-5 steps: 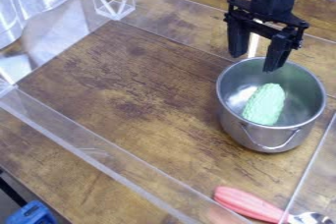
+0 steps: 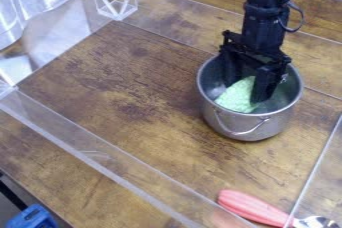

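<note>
My black gripper (image 2: 254, 64) reaches down into a steel pot (image 2: 247, 122) on the right of the wooden table. A pale green textured item (image 2: 235, 96) lies inside the pot, just below the fingers. The fingertips are partly hidden by the pot and dark against it, so whether they hold the item is unclear.
A pink-handled utensil (image 2: 254, 208) with a metal head lies at the front right. Clear plastic barriers edge the workspace. A white cloth (image 2: 34, 2) hangs at the back left, and a blue object (image 2: 34, 219) is at the lower left. The table's left and middle are bare.
My gripper has moved down into the pot, its fingers now closer together. The pot has shifted left and back, and the green item inside sits higher in view.
</note>
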